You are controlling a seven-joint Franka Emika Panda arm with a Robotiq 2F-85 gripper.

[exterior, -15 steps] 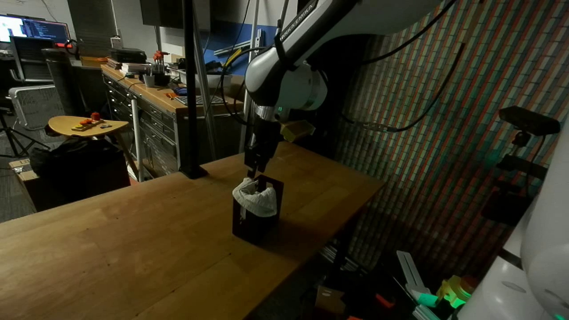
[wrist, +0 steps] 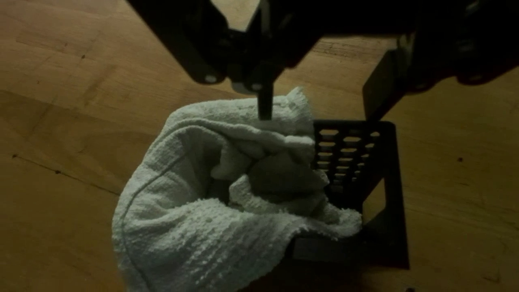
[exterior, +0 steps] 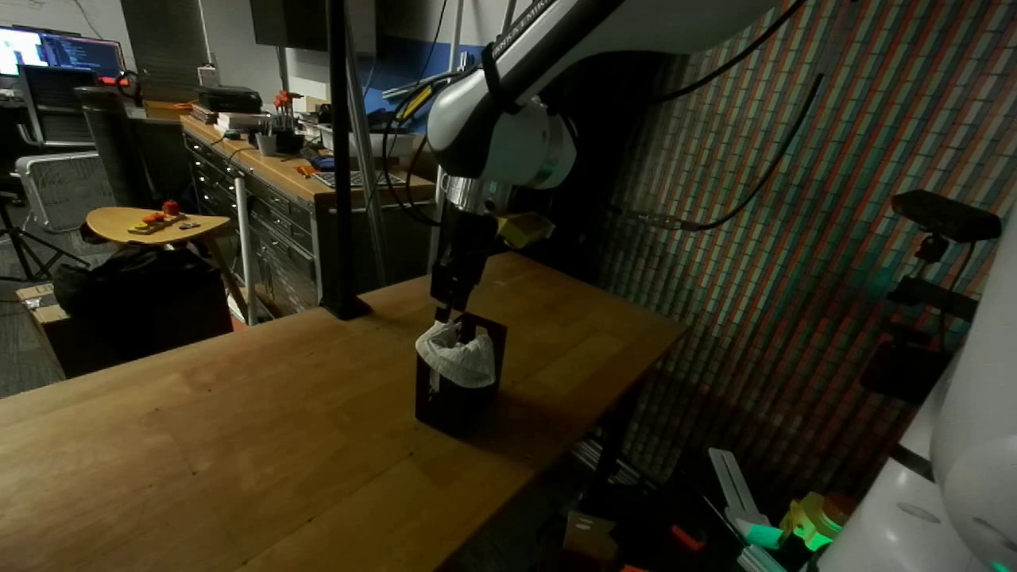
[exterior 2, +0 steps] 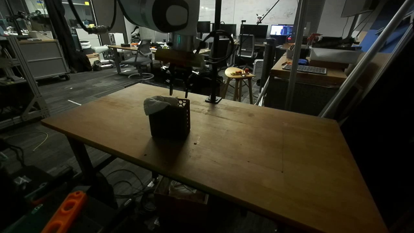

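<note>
A black box with hexagonal holes [wrist: 399, 204] stands upright on the wooden table, its top open. White cloth [wrist: 194, 238] lies crumpled partly inside it and hangs over its rim; in exterior view 2 the cloth [exterior 2: 155, 104] drapes over the box's left side. My gripper is over the box's far rim in the wrist view, its fingers spread apart. One fingertip [wrist: 265, 104] overlaps the cloth's upper edge there, and whether it touches is unclear. Nothing is visibly held. From exterior view 1, the gripper [exterior: 450, 313] points down at the box's back edge.
Most of the table [exterior 2: 248, 143] is bare around the box. A black upright post [exterior: 340, 191] is fixed at the table's edge, behind the box. The table's right edge drops off beside a patterned wall [exterior: 763, 286].
The arm and gripper have shifted slightly left in exterior view 1. The box and cloth look the same as before.
</note>
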